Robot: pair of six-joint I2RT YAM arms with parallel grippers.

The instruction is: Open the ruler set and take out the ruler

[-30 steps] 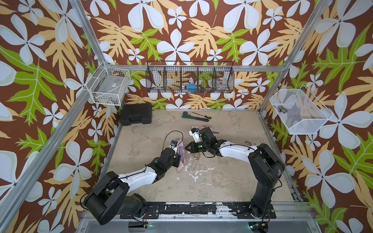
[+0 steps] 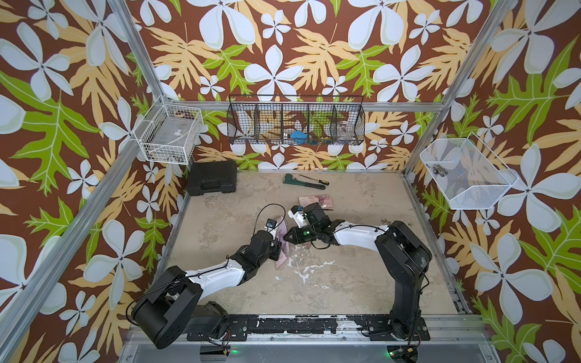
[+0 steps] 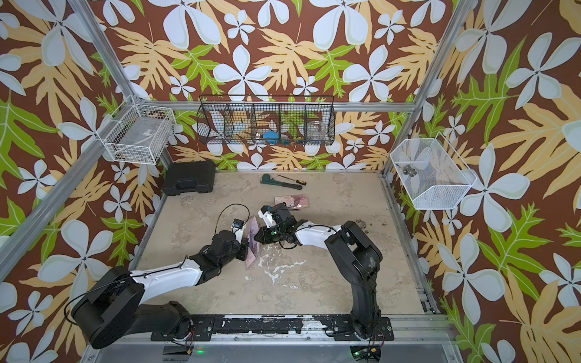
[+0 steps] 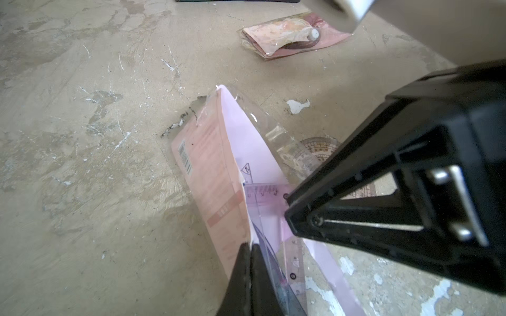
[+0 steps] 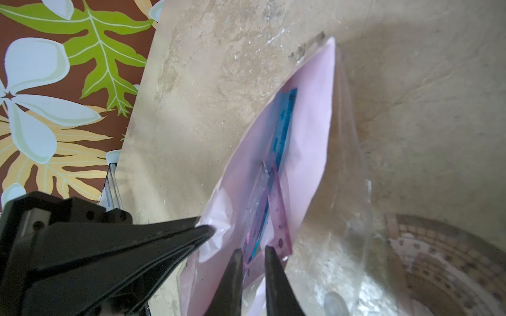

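Note:
A pink ruler-set sleeve stands on edge on the table, gaping, with its clear plastic cover spread to one side. Shut on the sleeve's near wall is my left gripper. Inside show a clear purple-tinted ruler and a blue ruler. My right gripper is at the sleeve's mouth, its fingers part open beside the purple-tinted piece. Whether they touch it, I cannot tell. A brown protractor lies flat on the table beside the sleeve.
Behind my right gripper lies a pink packet. Farther back are a green-handled tool and a black case. The table's right side is mostly clear.
My right gripper has moved left, up to the opened sleeve, and more of the pink packet behind it shows. The left arm and the sleeve look nearly unmoved.

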